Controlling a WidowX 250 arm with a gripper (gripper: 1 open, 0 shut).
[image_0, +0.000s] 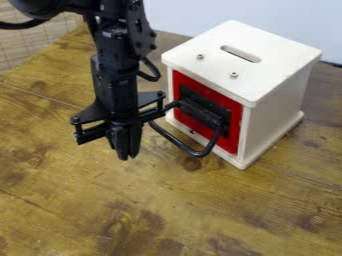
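Observation:
A white box (274, 100) with a slot in its top and a red front panel (234, 140) stands at the upper right. A black fixture with a large black loop handle (195, 150) is on that panel, the loop sticking out to the left. My black gripper (126, 144) hangs over the table just left of the loop, fingertips pointing down and close together, shut with nothing visible between them. Whether its bracket touches the loop cannot be told.
The wooden table (107, 215) is clear in front and to the left. A pale wall stands behind the box.

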